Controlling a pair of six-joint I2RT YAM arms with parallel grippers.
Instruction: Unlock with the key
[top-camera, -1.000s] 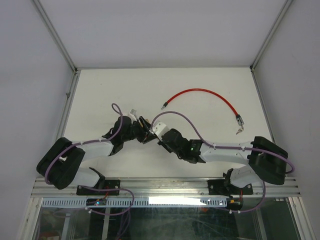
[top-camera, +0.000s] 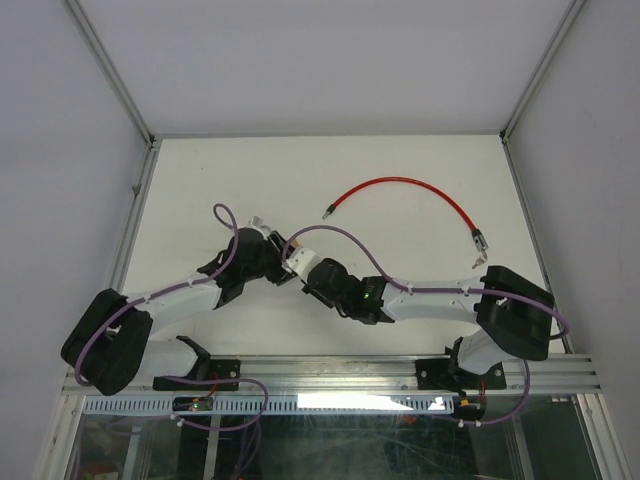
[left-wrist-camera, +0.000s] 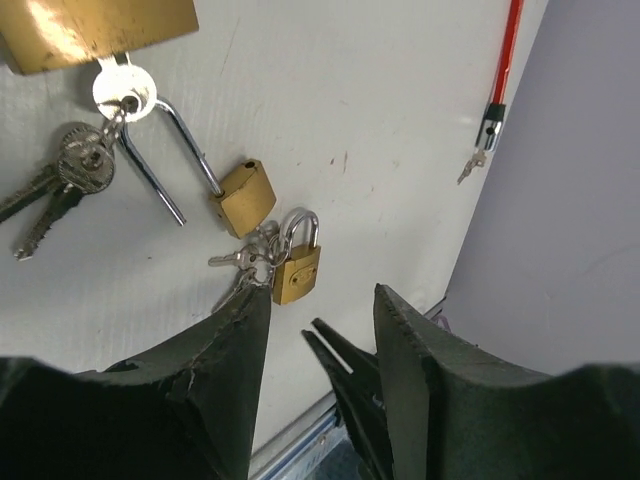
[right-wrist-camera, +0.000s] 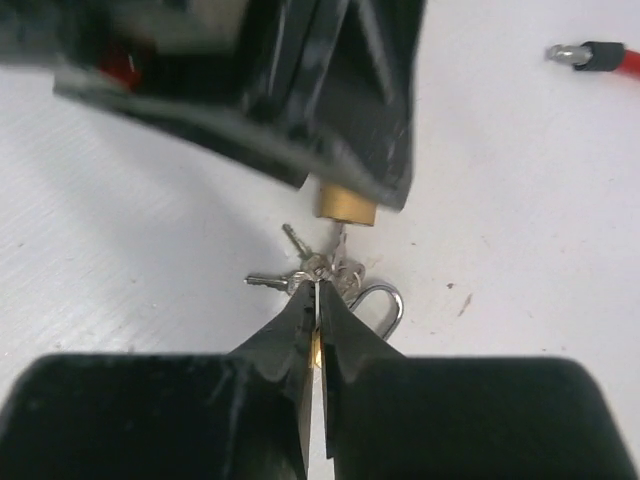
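Note:
Brass padlocks lie on the white table in the left wrist view. The large padlock (left-wrist-camera: 100, 30) has a key (left-wrist-camera: 124, 90) at its lower edge, with a bunch of keys (left-wrist-camera: 85, 160) hanging from it. Below it a middle padlock (left-wrist-camera: 245, 197) has its shackle out, one leg free. The small padlock (left-wrist-camera: 297, 275) has its shackle upward and small keys (left-wrist-camera: 245, 258) beside it. My left gripper stands part open over this small lock, nothing gripped. My right gripper has only a narrow gap, through which brass shows beyond the fingers.
A red cable (top-camera: 400, 181) curves across the right side of the table, with a small key (top-camera: 480, 261) at its near end. My two grippers are crowded close together at mid-table. Behind them and to the right the table is bare except for the red cable.
My right gripper has shifted a little to the left over the last second. The left arm moved slightly left. The cable has not moved.

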